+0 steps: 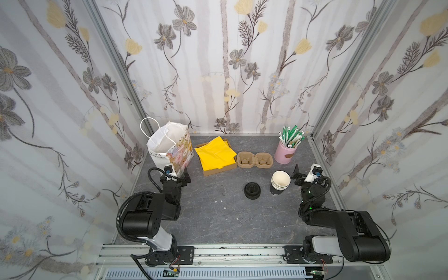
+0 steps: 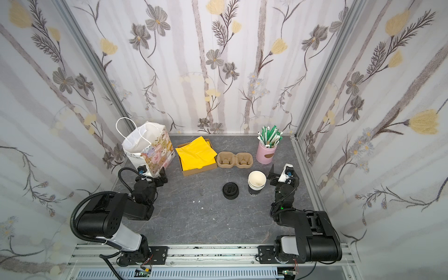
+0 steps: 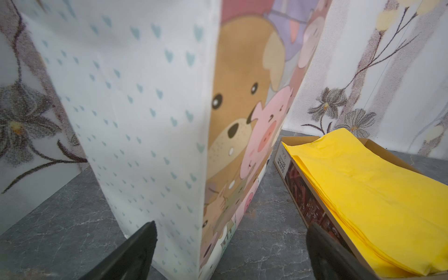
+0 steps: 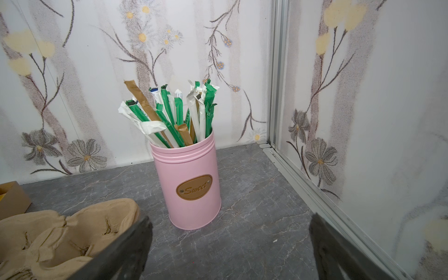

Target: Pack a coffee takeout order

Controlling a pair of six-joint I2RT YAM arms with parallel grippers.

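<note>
A white paper bag with printed animals (image 3: 140, 116) stands upright at the back left, its two handles up. Just in front of it my left gripper is open, holding nothing. Yellow napkins (image 1: 216, 153) lie in a cardboard box, with a pulp cup carrier (image 1: 254, 160) to its right; the carrier's wells are empty. Nested paper cups (image 1: 281, 180) stand at centre right, and black lids (image 1: 252, 190) lie to their left. The pink tin (image 4: 189, 182) at the back right holds several wrapped straws (image 4: 175, 116). Right of the cups, my right gripper stands open and empty.
Bare grey tabletop (image 1: 224, 219) stretches across the front and middle, with a few small white specks on it. Walls close in the back and both sides; the metal corner rail (image 4: 326, 233) runs right of my right gripper.
</note>
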